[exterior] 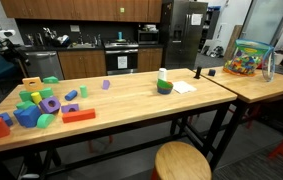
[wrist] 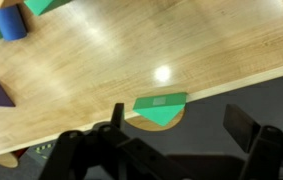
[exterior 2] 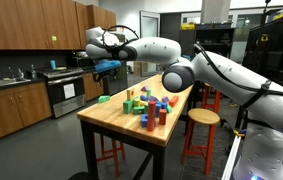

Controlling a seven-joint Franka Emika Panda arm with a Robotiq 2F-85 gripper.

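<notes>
My gripper is open in the wrist view, its two dark fingers wide apart and nothing held between them. A green triangular block [wrist: 161, 105] lies at the table's edge ahead of the gap, its point reaching past the edge. In exterior view 2 my gripper [exterior 2: 105, 72] hangs above the far left corner, over a green block [exterior 2: 103, 99] on that edge. At the left side in exterior view 1, part of the white arm [exterior: 1, 46] shows above the table.
Blocks of several colours crowd one end of the wooden table [exterior: 131, 90], among them a red bar [exterior: 78, 116] and a purple ring [exterior: 50, 104]. A green bowl [exterior: 164, 87] stands farther right. Wooden stools [exterior: 182, 160] are beside the table.
</notes>
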